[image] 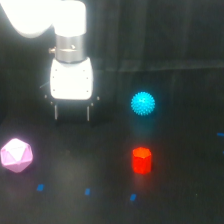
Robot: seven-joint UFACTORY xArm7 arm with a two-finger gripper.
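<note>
My white gripper [72, 114] points downward in the upper left, over the dark surface. Its two thin dark fingers [89, 113] stand well apart, so it is open, with nothing between them. A spiky light-blue ball [143, 104] is to the right, at about the height of the fingertips in the picture. Lower down, right of centre, sits a small red block-like piece [142, 160]. A pink faceted ball [16, 155] lies at the left edge, below and to the left of the gripper. None of the three touches the gripper.
Small blue marks [87, 191] dot the dark floor [90, 160] along the front, with another blue mark [220, 134] at the right edge. Between the pink ball and the red piece the floor is clear. A dark curtain-like backdrop [150, 40] closes the rear.
</note>
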